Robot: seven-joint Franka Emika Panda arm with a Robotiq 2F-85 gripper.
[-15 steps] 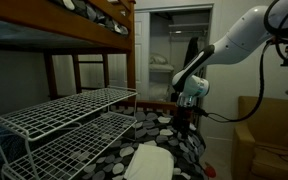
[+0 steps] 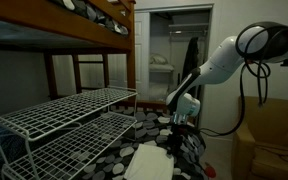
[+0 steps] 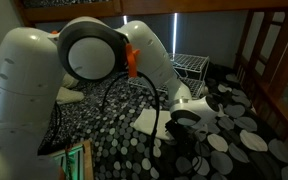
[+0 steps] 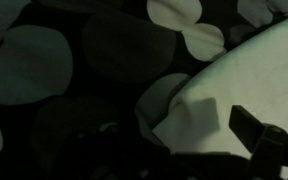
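Observation:
A white cloth (image 2: 150, 162) lies on the dark bedding with round grey and white spots. In the wrist view a corner of this white cloth (image 4: 209, 105) fills the right side, with a shadow falling across it. My gripper is open low over the bedding beside that corner, one dark finger (image 4: 246, 127) in front of the cloth. The other finger is lost in the dark. In exterior view 1 my gripper (image 2: 174, 143) points down near the cloth's right edge. Whether the fingertips touch anything cannot be made out.
A white wire rack (image 2: 69, 148) stands left of the cloth, and the wooden upper bunk (image 2: 54, 38) overhangs it. To the right is a tan armchair (image 2: 269, 140). Spotted bedding (image 3: 239, 140) lies clear to the right of the gripper in exterior view 2.
The arm has come down and to the left in exterior view 1, bringing the gripper closer to the white cloth's right edge. The cloth shows no clear movement.

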